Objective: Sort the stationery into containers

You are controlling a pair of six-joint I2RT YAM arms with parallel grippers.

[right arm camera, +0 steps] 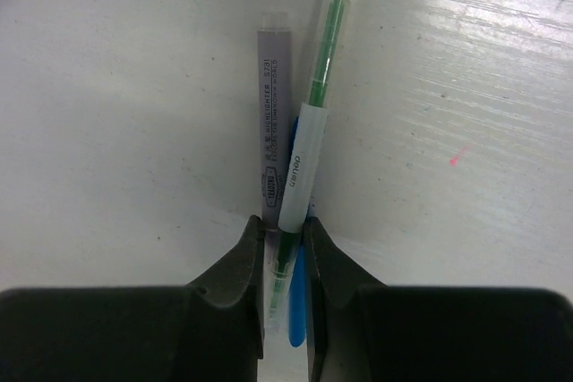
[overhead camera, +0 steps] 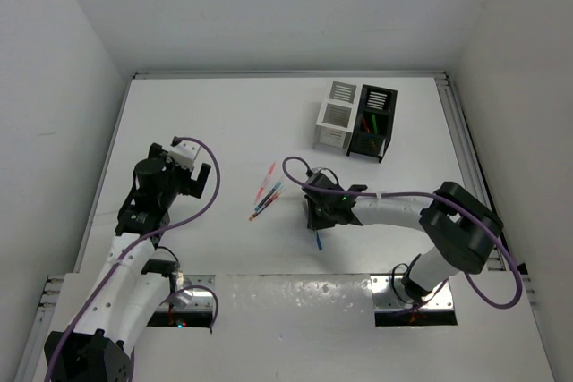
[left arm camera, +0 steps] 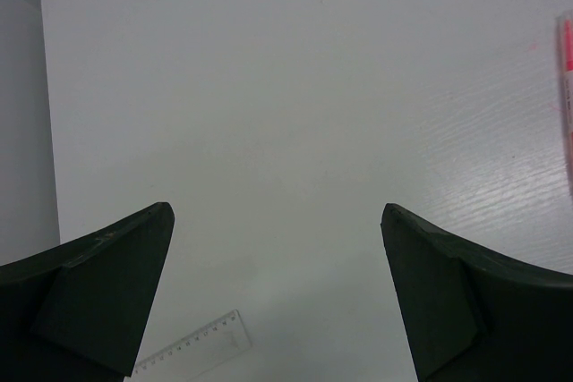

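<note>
In the right wrist view, my right gripper is shut on a bundle of pens: a green pen (right arm camera: 304, 163) with a white label and a grey highlighter (right arm camera: 275, 123) beside it. A blue pen (right arm camera: 297, 310) lies partly hidden behind them, its end below the fingertips; whether it is gripped I cannot tell. From above, the blue end (overhead camera: 319, 241) pokes out under the gripper. My left gripper stands open and empty at the table's left. Several loose pens (overhead camera: 267, 196) lie left of the right gripper. A pink pen (left arm camera: 568, 87) edges into the left wrist view.
At the back right, a white container (overhead camera: 326, 137) adjoins a black container (overhead camera: 369, 146) with red and green pens inside. A clear ruler (left arm camera: 201, 346) lies below my left gripper. The back left of the table is bare.
</note>
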